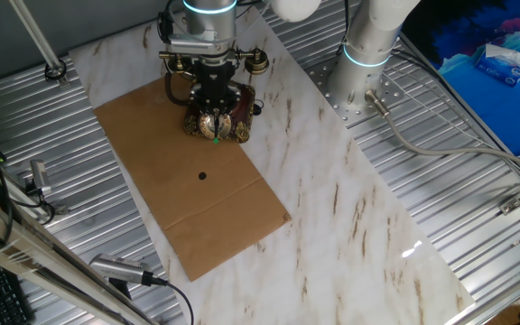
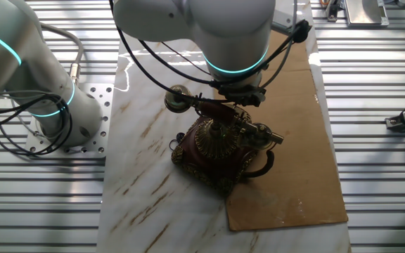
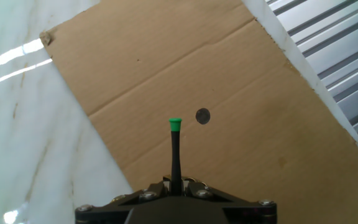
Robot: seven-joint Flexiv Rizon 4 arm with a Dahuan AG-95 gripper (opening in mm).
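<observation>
My gripper (image 1: 215, 113) hangs in front of an antique-style telephone (image 1: 243, 128), overlapping it in exterior view 1. A thin black rod with a green tip (image 3: 176, 124) juts from the middle of the gripper, whose fingers look closed around its base. In exterior view 2 the telephone (image 2: 209, 151) stands upright, dark red with ornate gold trim, its handset (image 2: 220, 112) across the top; the arm hides my gripper there. On the cardboard sheet (image 3: 148, 56) lies a small dark round disc (image 3: 202, 116), just right of the green tip in the wrist view and apart from it.
Under the cardboard is a marble-patterned board (image 1: 332, 226), largely bare on its right side. My own arm's base (image 1: 368, 68) rises beside it. A camera-like device (image 1: 120, 269) with a cable sits at the board's lower left edge. Slatted metal surrounds everything.
</observation>
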